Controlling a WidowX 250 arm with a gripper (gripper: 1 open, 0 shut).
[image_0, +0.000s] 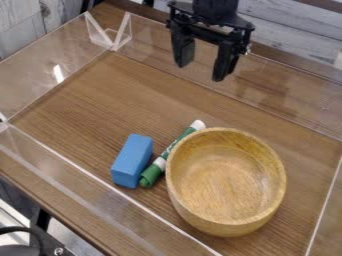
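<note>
My gripper (206, 60) hangs at the top centre of the camera view over the back part of the wooden surface, its two black fingers spread apart with nothing visible between them. Well below it, toward the front, lie a blue block (132, 160), a green and white marker (174, 152) slanting beside it, and a tan oval bowl (223, 183) to the right of both, which looks empty.
The wooden surface (83, 110) is bare at the left, centre and far right. A clear plastic or wire piece (110, 32) stands by the back left edge. Dark cables show at the lower left corner.
</note>
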